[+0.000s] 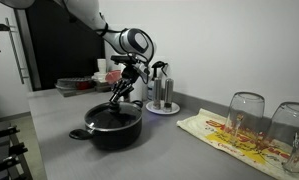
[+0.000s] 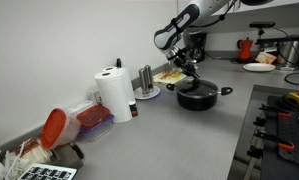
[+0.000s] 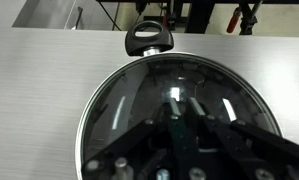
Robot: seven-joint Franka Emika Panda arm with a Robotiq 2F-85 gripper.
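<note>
A black two-handled pot [image 1: 114,132] rests on the grey table, covered by a glass lid [image 3: 139,95] with a metal rim. My gripper [image 1: 115,101] points down at the middle of the lid, where its knob would be. From the other side, the pot [image 2: 197,100] shows the same gripper [image 2: 195,77] low over its top. In the wrist view the dark fingers reach over the lid's centre, and the knob cannot be made out between them. How wide the fingers stand is hard to see. One pot handle [image 3: 149,38] juts out at the top of that view.
Behind the pot, tall metal shakers [image 1: 168,91] stand on a white plate. Two upturned glasses [image 1: 245,112] stand on a patterned yellow cloth [image 1: 204,126]. A paper towel roll [image 2: 114,94] and red bowls [image 2: 58,128] sit farther along the wall. Table in front is clear.
</note>
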